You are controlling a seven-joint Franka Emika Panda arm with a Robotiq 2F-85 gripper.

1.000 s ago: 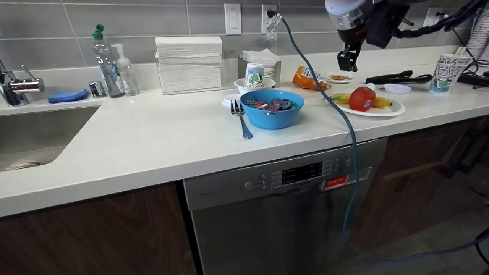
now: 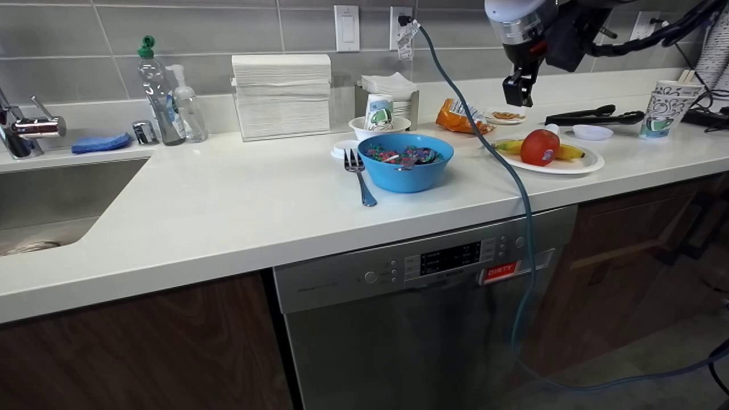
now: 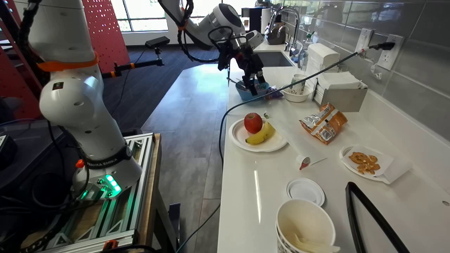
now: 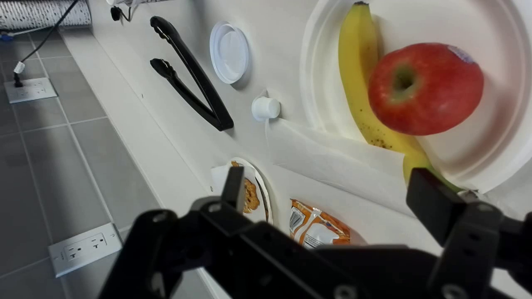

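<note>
My gripper hangs above the counter with its two fingers wide apart and nothing between them. In exterior view 1 the gripper [image 2: 519,92] is over the back of the counter, above and left of the fruit plate. Below it in the wrist view are a red apple [image 4: 426,89] and a yellow banana [image 4: 356,74], side by side on a white plate [image 4: 319,30]. An orange snack bag [image 4: 319,225] and a small plate of cookies [image 4: 252,194] show between and behind the fingers, partly hidden by the gripper.
A blue bowl [image 2: 403,179] of colourful wrapped pieces stands left of the plate, a fork [image 2: 362,181] beside it. A blue-green cable [image 2: 509,167] crosses in front of the plate. Black tongs [image 4: 197,79] and a patterned cup [image 2: 670,109] sit to the right. Free counter lies near the sink [image 2: 54,205].
</note>
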